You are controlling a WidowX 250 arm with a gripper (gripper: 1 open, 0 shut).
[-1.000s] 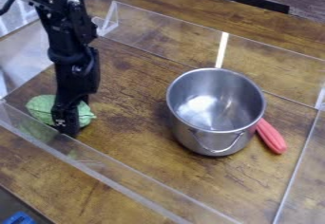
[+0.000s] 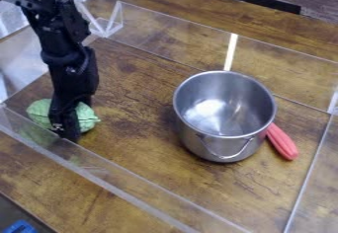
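My black gripper (image 2: pixel 69 118) reaches down from the upper left with its fingers over a green, cabbage-like object (image 2: pixel 42 116) on the wooden table at the left. The fingers are down at the object's right part, touching or very near it; whether they grip it is hard to see.
A steel pot (image 2: pixel 224 116) stands right of centre, with a red utensil (image 2: pixel 282 142) lying beside it at the right. A clear transparent barrier runs round the work area. The middle of the table (image 2: pixel 138 99) is bare.
The gripper and arm have shifted slightly at the green object over the last second; the pot and red utensil have not moved.
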